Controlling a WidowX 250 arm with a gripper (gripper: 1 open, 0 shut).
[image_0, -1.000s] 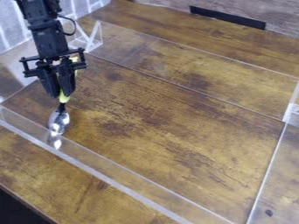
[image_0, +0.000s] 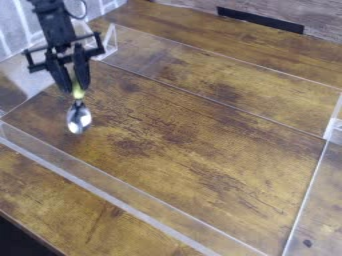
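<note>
My black gripper (image_0: 76, 80) is at the upper left, pointing down and shut on a spoon. The spoon's yellowish handle (image_0: 78, 93) is between the fingers, and its silver bowl (image_0: 79, 119) hangs below, over the wooden surface near the left side.
A clear-walled enclosure surrounds the wooden floor (image_0: 201, 150), with transparent edges along the front left, the left and the right. The middle of the wood is empty, as is the strip at the back.
The gripper and spoon have moved up and to the right, and the spoon's bowl has risen from nearer the front wall.
</note>
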